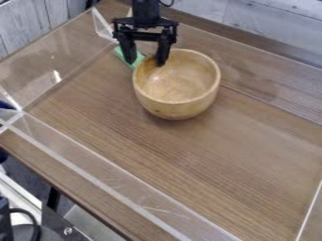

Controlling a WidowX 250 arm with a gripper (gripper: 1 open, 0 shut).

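A wooden bowl [179, 88] sits on the wooden table [189, 169]. A green object [131, 57] lies just behind its left rim, partly hidden by my gripper. My dark gripper [143, 49] is open above the back-left of the bowl, over the green object, its fingers spread apart. Whether they touch either thing I cannot tell.
At the left edge of the view a small blue and white object [8, 119] is partly in view. A dark cable or part [21, 224] shows at the bottom left. The front and right of the table are clear.
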